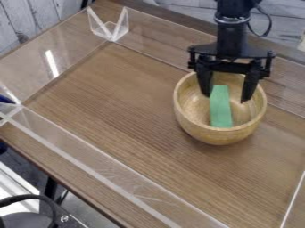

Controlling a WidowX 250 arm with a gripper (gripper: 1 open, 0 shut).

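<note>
My gripper (227,75) hangs from the top of the view over a tan bowl (215,134), its two black fingers spread open on either side above the bowl's interior. A green elongated block (219,109) lies in the bowl, below and between the fingers, with nothing visibly held.
The wooden table (107,125) is mostly clear to the left and front. A clear plastic object (107,22) sits at the back left. A black curved object (24,214) is at the bottom left corner.
</note>
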